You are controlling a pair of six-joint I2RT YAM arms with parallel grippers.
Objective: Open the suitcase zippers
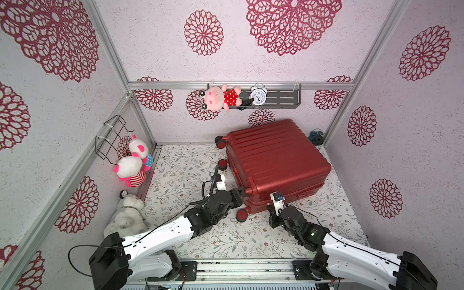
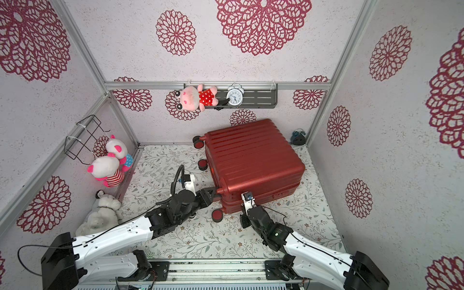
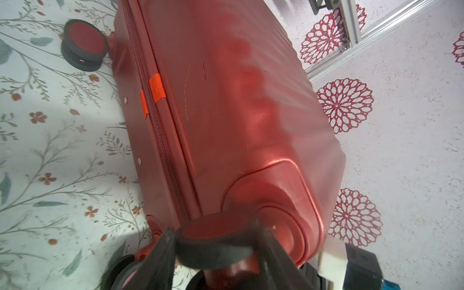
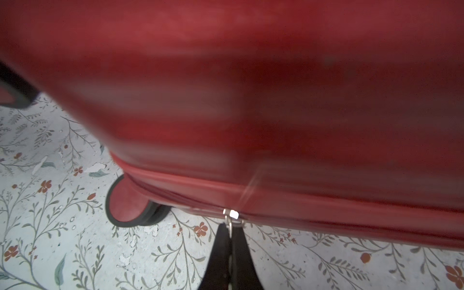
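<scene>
The red ribbed suitcase [image 1: 278, 154] lies flat on the table, turned at an angle. A zipper track [image 3: 159, 130] runs along its left side. My left gripper is shut on a suitcase wheel [image 3: 217, 229], black-rimmed with a red centre, at the near left corner. At the front side, my right gripper has its fingers together around a small silver zipper pull [image 4: 233, 213]. The seam beside the pull is partly in shadow, so how far the zipper is undone cannot be told.
Another suitcase wheel [image 1: 241, 215] juts out low by the left gripper. White plush toys [image 1: 126, 215] sit along the left wall. A dark blue clock [image 1: 316, 137] stands in the back right corner. Table is free at left and front right.
</scene>
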